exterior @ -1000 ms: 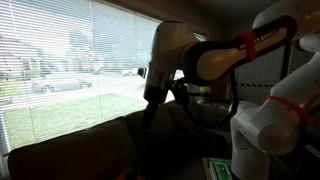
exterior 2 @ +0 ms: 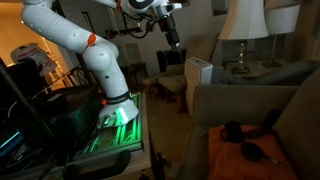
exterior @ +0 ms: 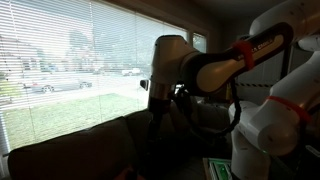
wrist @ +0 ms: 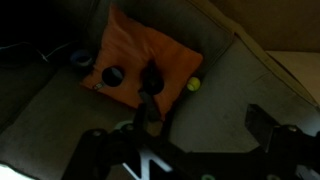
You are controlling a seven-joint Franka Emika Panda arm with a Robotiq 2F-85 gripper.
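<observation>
My gripper stands open in the wrist view, with its dark fingers spread apart and nothing visible held between them. It hangs high above the couch, clear of everything on it. Under it, an orange cloth (wrist: 130,45) lies on the seat, with a dark round object (wrist: 113,75) and a dark long-handled utensil (wrist: 152,80) on it. Beside the cloth's edge rests a small yellow-green ball (wrist: 193,84). Exterior view 2 shows the cloth (exterior 2: 235,165) at the lower right, with the utensil (exterior 2: 255,150) on top. Dim light hides finer detail.
The grey couch (exterior 2: 205,105) has its back and arm around the seat. A lampshade (exterior 2: 244,20) and a second lampshade (exterior 2: 283,20) stand behind it. A window with blinds (exterior: 75,70) lies beyond the arm in exterior view 1. The seat with a few small things lying on it surrounds the cloth.
The arm's wrist has shifted and turned slightly in exterior view 1 over the last second. Nothing else visibly moved.
</observation>
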